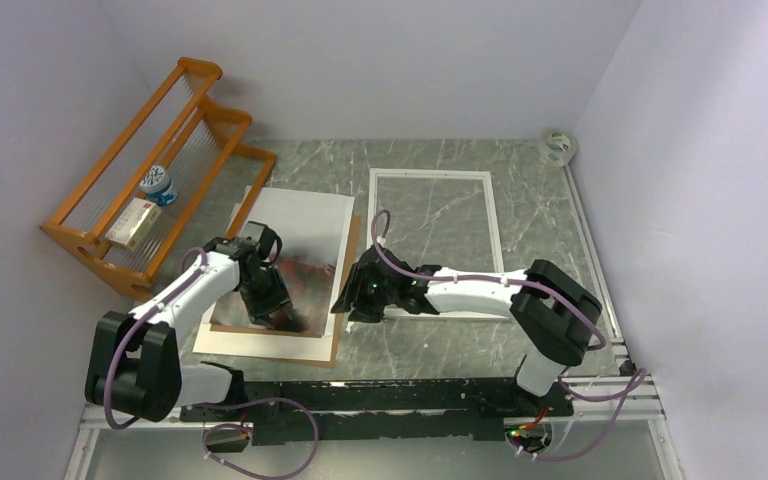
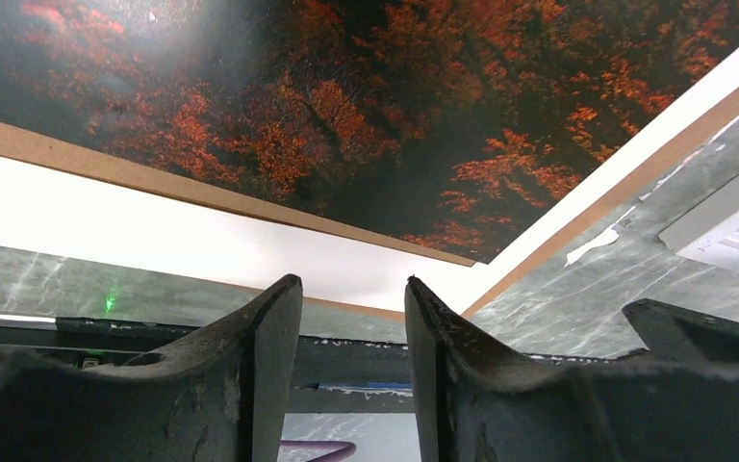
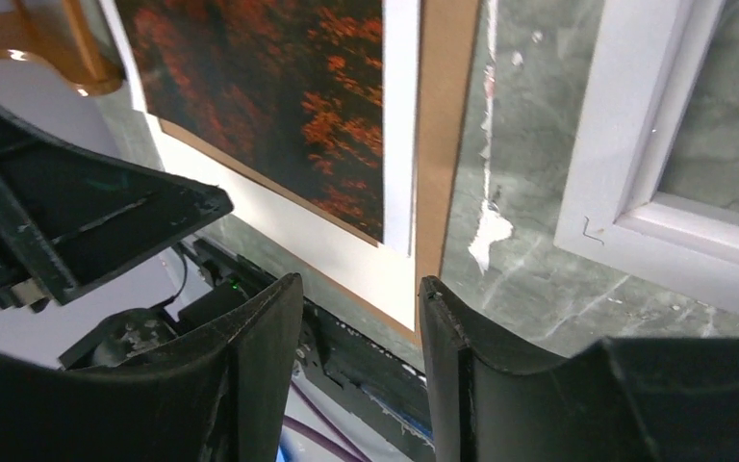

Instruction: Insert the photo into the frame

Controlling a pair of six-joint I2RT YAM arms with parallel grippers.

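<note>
The photo (image 1: 305, 274), dark with red-orange trees, lies at the left of the table. A brown edge (image 2: 202, 192) shows along its near side, with white sheet (image 2: 144, 227) and brown board (image 3: 440, 125) beneath and around it. To its right lies the white frame (image 1: 430, 173), which encloses only bare tabletop. Over the photo's near part is my left gripper, its fingers apart and empty near the stack's near right corner. My right gripper hovers near that corner too, also open with nothing between its fingers.
A wooden rack (image 1: 180, 150) stands at the back left, holding a blue jar (image 1: 158, 186) and a small box (image 1: 134, 224). A tape roll (image 1: 557, 147) sits at the back right. Both grippers are close together; the back of the table is otherwise free.
</note>
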